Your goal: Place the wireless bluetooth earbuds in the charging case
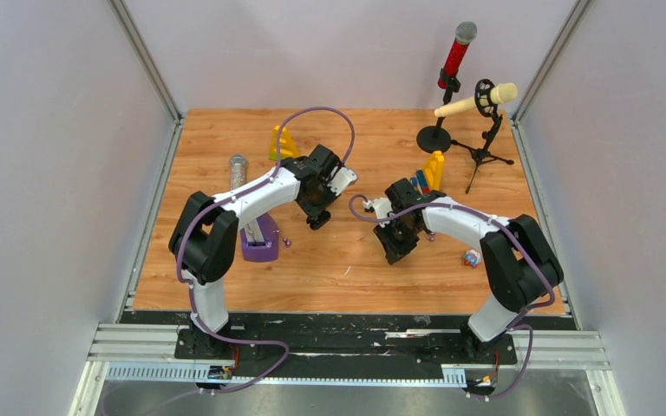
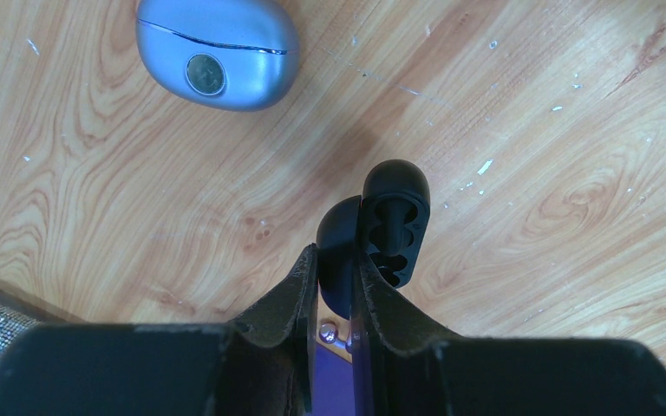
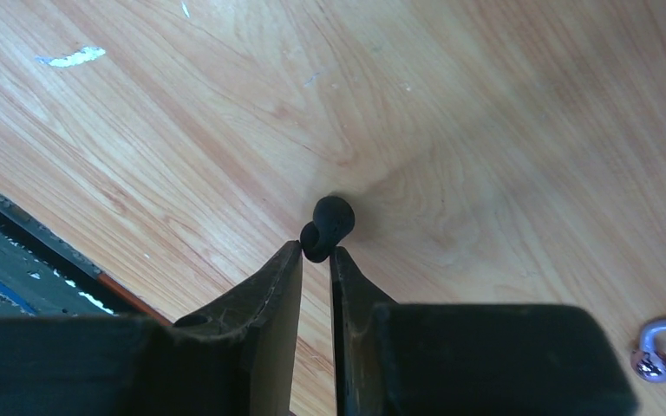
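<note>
In the left wrist view my left gripper is shut on the black charging case [image 2: 408,227], gripping the half beside the one with dark wells. The case stands opened out above the table; whether anything sits in its wells is too dark to tell. From above, the case [image 1: 318,221] shows as a small black shape under the left arm. My right gripper is open by a narrow gap, low over the wood. A black earbud [image 3: 334,217] shows at its fingertips, its near end between them. Whether they touch it I cannot tell.
A blue rounded case [image 2: 217,61] lies on the table, apart from the left gripper. A purple holder [image 1: 260,246] is at the left, with a small purple piece beside it. Microphone stands [image 1: 434,139] occupy the back right. The front middle of the table is clear.
</note>
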